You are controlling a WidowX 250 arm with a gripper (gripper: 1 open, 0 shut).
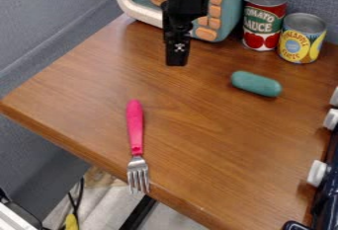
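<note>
My black gripper point(177, 52) hangs at the upper middle of the wooden table point(106, 91), in front of a teal toy microwave point(228, 2) with orange buttons; whether its fingers are open or shut is unclear. A pink-handled fork point(134, 130) lies on the table at lower left, tines toward the front edge. A teal rounded object point(256, 83) lies to the right of the gripper.
A red can point(263, 22) and a yellow can point(301, 41) stand at the back right. A dark object with white knobs point(317, 190) runs along the right edge. The middle and front right of the table are clear.
</note>
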